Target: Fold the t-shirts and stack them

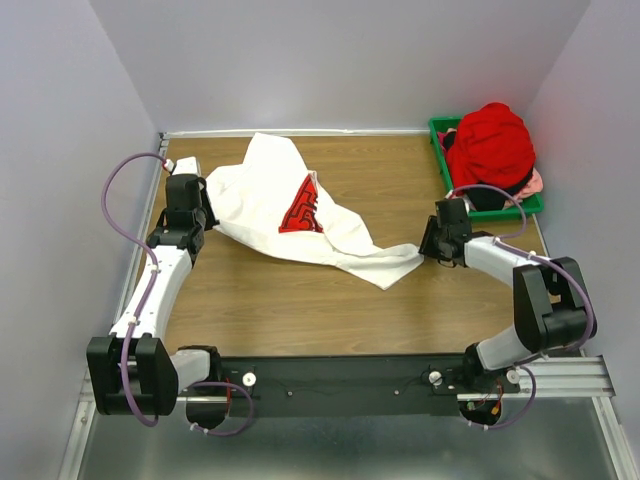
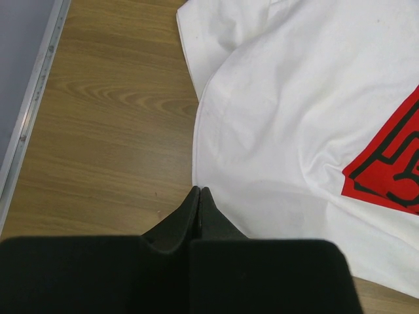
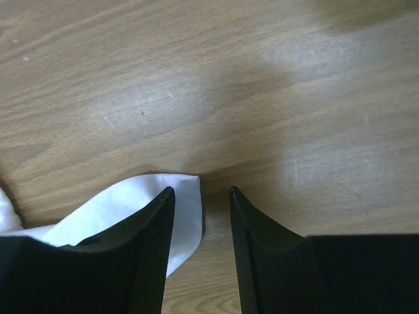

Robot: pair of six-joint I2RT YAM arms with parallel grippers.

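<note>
A white T-shirt with a red and black print lies spread and partly creased on the wooden table. At its left edge my left gripper is shut; its fingertips meet at the shirt's border, and whether any fabric is caught between them is hard to see. On the right, my right gripper is part open over the shirt's pointed right end. One finger overlaps the cloth in the right wrist view, the other stands over bare wood. The shirt's corner shows between the two fingers.
A green basket at the back right holds a heap of red cloth with dark and pink pieces. Bare table lies in front of the shirt. Walls rise at the left, back and right.
</note>
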